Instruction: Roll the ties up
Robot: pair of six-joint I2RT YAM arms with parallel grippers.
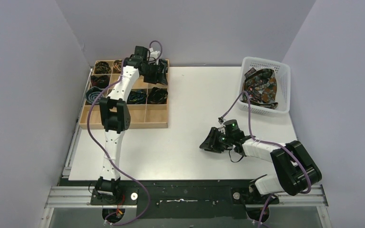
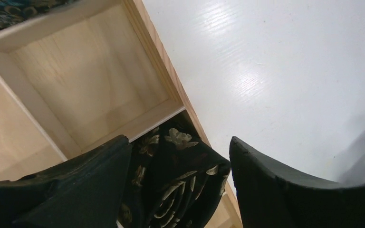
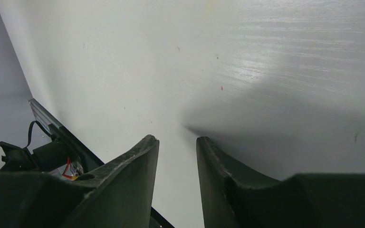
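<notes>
The wooden divided box (image 1: 156, 115) at the back left holds rolled ties in several compartments. My left gripper stands open over its right side, above a dark tie with gold flowers (image 2: 180, 152) lying coiled in a compartment; nothing clearly sits between the fingertips. An empty compartment (image 2: 90, 71) lies just beside that tie. My right gripper is open low over the bare white table, with nothing between its fingers. Loose patterned ties (image 1: 260, 88) lie in the white basket (image 1: 283, 80) at the back right.
The middle and front of the white table (image 1: 185, 104) are clear. Grey walls bound the workspace at the back and on both sides. The box's lower row has empty compartments.
</notes>
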